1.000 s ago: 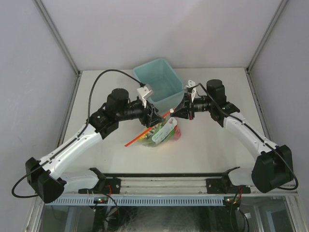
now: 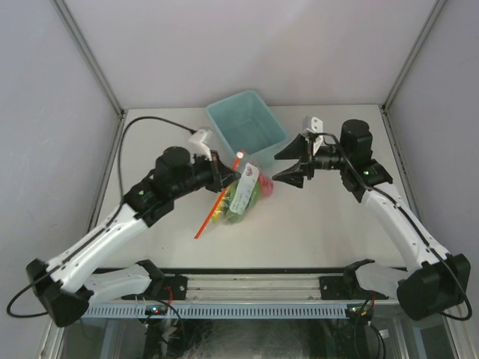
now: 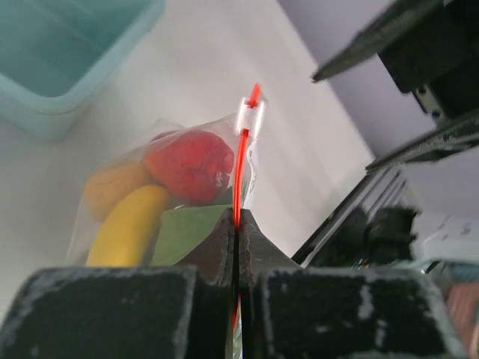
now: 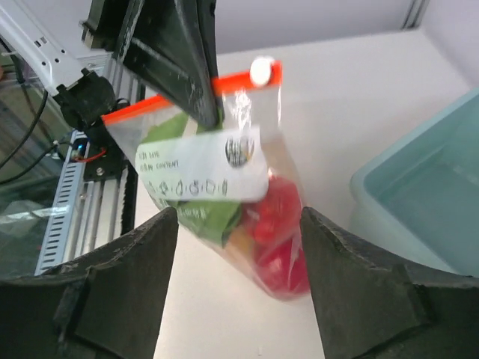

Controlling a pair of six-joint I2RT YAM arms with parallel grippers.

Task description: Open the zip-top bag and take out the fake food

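The clear zip top bag (image 2: 244, 193) with fake food hangs from my left gripper, which is shut on its orange zip strip. A white slider (image 3: 249, 117) sits at one end of the strip. Through the plastic show a red piece (image 3: 190, 166), an orange one (image 3: 116, 188), a yellow one (image 3: 130, 226) and something green. In the right wrist view a white label (image 4: 206, 166) covers much of the bag's side. My right gripper (image 2: 288, 166) stands open to the right of the bag, apart from it, nothing between its fingers. Whether the bag's mouth is sealed cannot be told.
Behind the bag, close by, stands an empty light teal bin (image 2: 247, 123). White table (image 2: 329, 224) lies clear to the right and front; its front edge borders a metal rail (image 2: 251, 309).
The right gripper has let go of the slider end, opened and drawn back right. The left gripper has moved left, turning the bag more upright in the top view.
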